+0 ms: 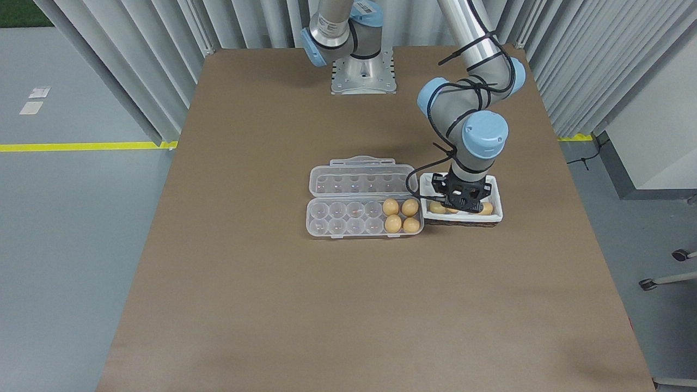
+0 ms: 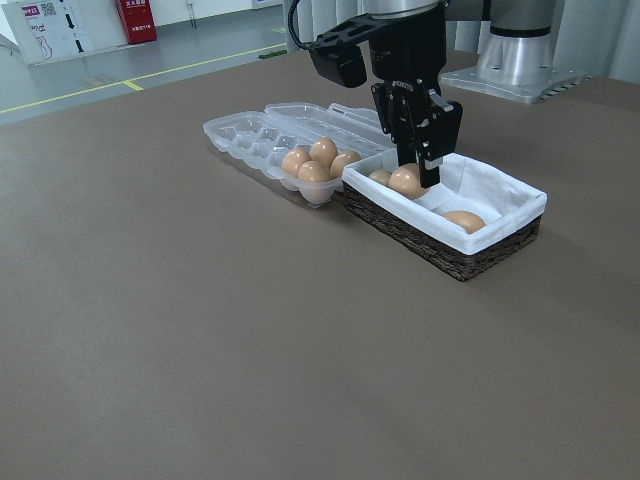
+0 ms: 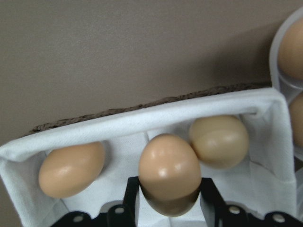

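Observation:
My gripper is shut on a brown egg (image 3: pixel 168 165) over the white-lined wicker basket (image 2: pixel 500 240). Two other eggs lie in the basket, one at the left (image 3: pixel 71 170) and a paler one (image 3: pixel 218 142) beside the held egg. In the front view the wrist hides much of the basket. Left of the basket, an open clear plastic carton (image 1: pixel 346 222) holds several eggs at its right end; its other cups are empty.
The brown table (image 1: pixel 366 307) is clear in the foreground and to the sides. The base of my own arm (image 1: pixel 362 85) stands at the back edge.

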